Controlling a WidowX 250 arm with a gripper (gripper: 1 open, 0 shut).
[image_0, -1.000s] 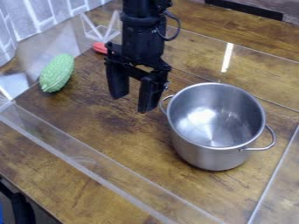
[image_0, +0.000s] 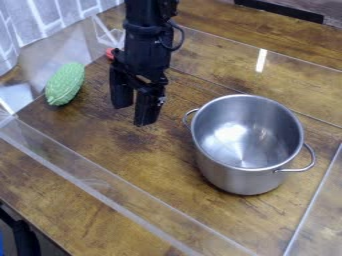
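Note:
My black gripper (image_0: 139, 98) hangs over the wooden table at the upper middle, left of a large steel pot (image_0: 247, 140) with side handles. A green, bumpy vegetable-like object (image_0: 64, 84) lies at the left, apart from the gripper. The two fingers are held apart, so the gripper is open.
A small red object (image_0: 112, 53) is partly hidden behind the arm. Clear plastic edging runs along the left and front of the table (image_0: 120, 210). The front middle and back right of the table are free.
My gripper has moved leftward, away from the pot and toward the green object. The pot and the green object look unmoved.

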